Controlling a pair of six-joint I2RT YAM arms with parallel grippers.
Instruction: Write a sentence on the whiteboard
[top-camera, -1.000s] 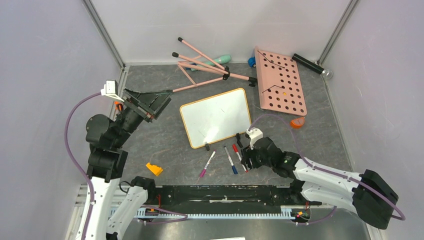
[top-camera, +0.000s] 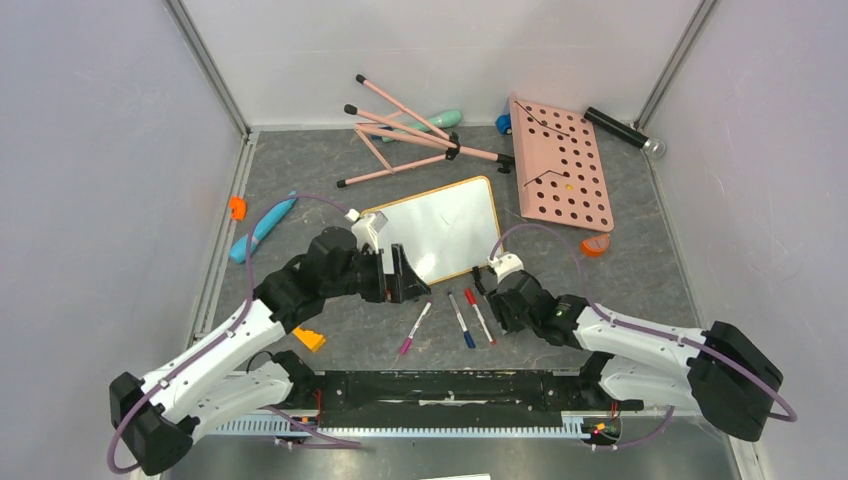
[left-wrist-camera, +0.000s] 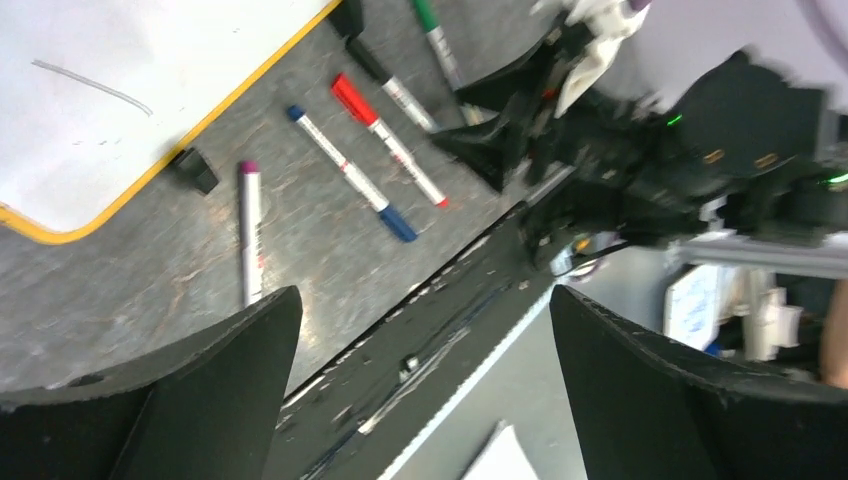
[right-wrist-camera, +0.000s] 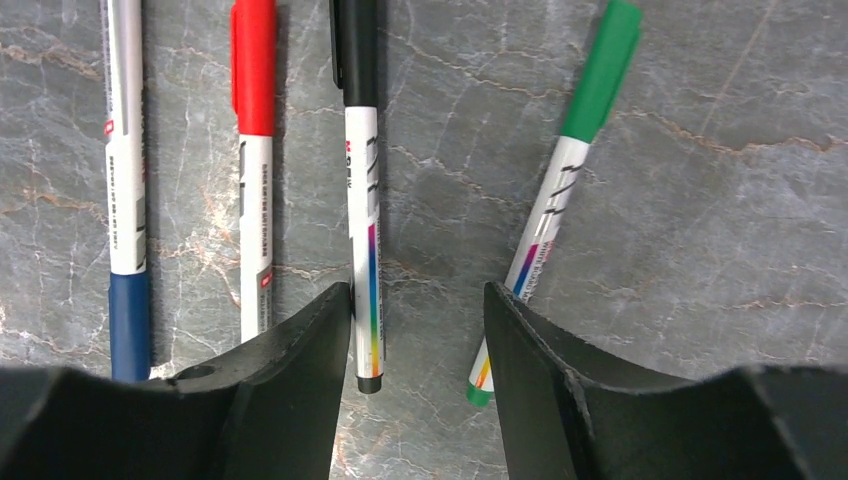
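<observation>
The whiteboard (top-camera: 440, 230) lies mid-table with faint strokes on it. Near its front edge lie a magenta marker (top-camera: 415, 328), a blue marker (top-camera: 462, 322) and a red marker (top-camera: 480, 315). My left gripper (top-camera: 400, 285) hangs open over the board's front-left area, nothing between its fingers. My right gripper is low at the markers; the black marker (right-wrist-camera: 362, 200) appears between its fingertips, beside the left one, with the green marker (right-wrist-camera: 540, 225) by the right one. Whether it grips the black marker I cannot tell.
A pink tripod (top-camera: 410, 135) and a pink perforated panel (top-camera: 560, 165) lie behind the board. A blue bottle (top-camera: 262, 226) and a yellow piece (top-camera: 308, 338) are at left, an orange round item (top-camera: 595, 245) at right. Bare table shows left of the markers.
My left arm has swung right and forward from the left side to over the whiteboard. My right arm has shifted only slightly.
</observation>
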